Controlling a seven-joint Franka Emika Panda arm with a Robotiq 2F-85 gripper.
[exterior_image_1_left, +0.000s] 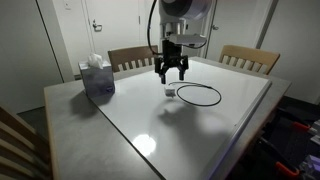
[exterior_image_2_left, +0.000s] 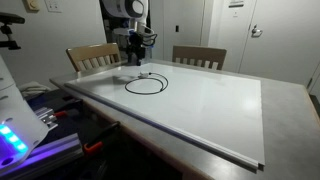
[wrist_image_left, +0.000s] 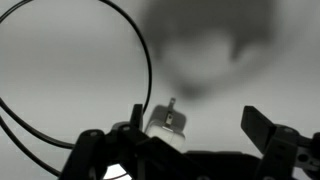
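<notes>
A small white plug adapter (wrist_image_left: 166, 127) with a metal prong lies on the white tabletop. In exterior view 1 the adapter (exterior_image_1_left: 169, 92) appears just below my gripper (exterior_image_1_left: 173, 78). My gripper stands open, nothing held between its fingers. Seen from the wrist, the adapter is nearer the left finger (wrist_image_left: 137, 117) than the right one, and its lower end is partly covered by the gripper. A thin black cable (wrist_image_left: 149, 65) curves in a loop on the left side of the wrist view; whether it joins the adapter cannot be made out.
The cable loop (exterior_image_1_left: 219, 97) lies on the white board (exterior_image_1_left: 150, 125), which is otherwise mostly clear. A grey box with white tissue (exterior_image_1_left: 97, 75) stands at the board's left edge. Wooden chairs (exterior_image_2_left: 198, 56) surround the table.
</notes>
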